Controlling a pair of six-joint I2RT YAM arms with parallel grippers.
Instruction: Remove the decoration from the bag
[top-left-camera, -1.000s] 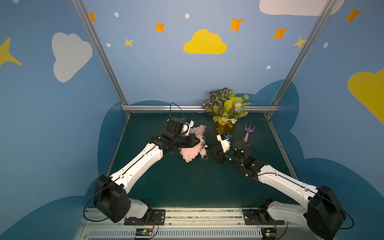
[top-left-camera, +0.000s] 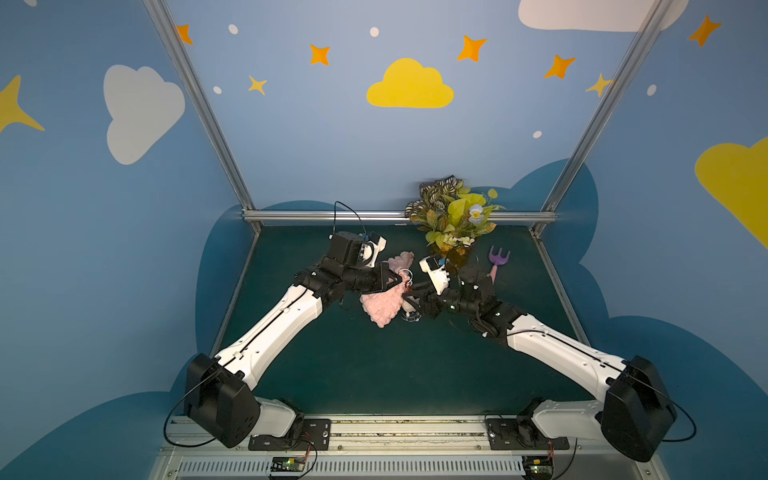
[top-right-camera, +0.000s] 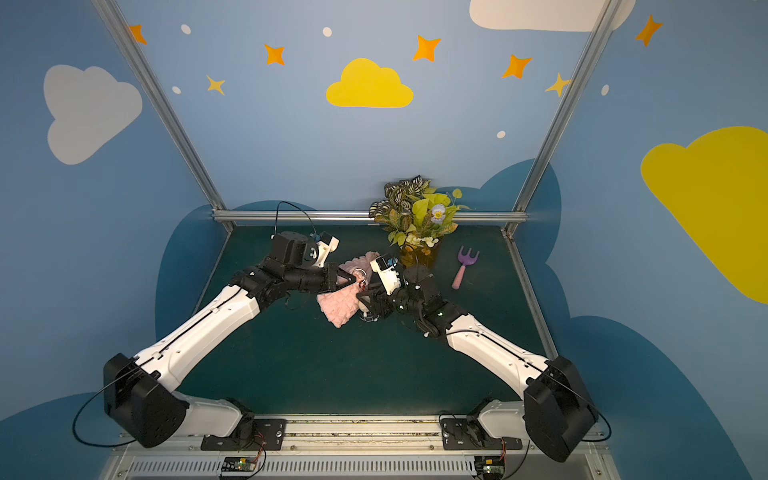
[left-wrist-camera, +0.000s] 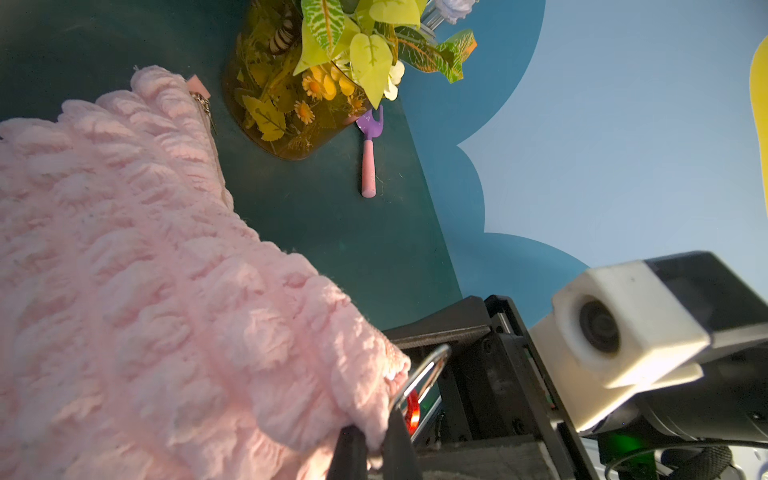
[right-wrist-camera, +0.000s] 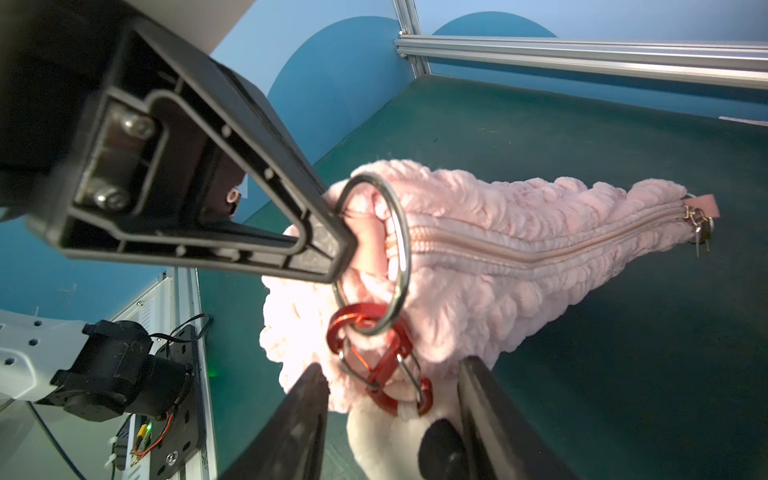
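The fluffy pink bag (right-wrist-camera: 512, 232) has a zipper and a pink end tab (right-wrist-camera: 368, 244) beside a large metal ring (right-wrist-camera: 402, 264). A red clip (right-wrist-camera: 388, 372) hangs on that ring. Below it is the decoration, a white plush with a black patch (right-wrist-camera: 376, 440). My left gripper is shut at the bag's end, with a little pink showing between its fingertips, where the tab is; part of the tab is hidden. Around the clip and the plush's top, my right gripper stands open, one finger (right-wrist-camera: 308, 416) on either side, not closed on them.
Behind the grippers stands an amber pot of leafy plants (left-wrist-camera: 288, 88). A purple and pink toy fork (top-right-camera: 462, 268) lies to its right. The front of the green table (top-left-camera: 384, 368) is clear.
My right gripper has moved left to the clip and plush and now covers part of the plush. My left gripper has barely shifted, still at the bag's end.
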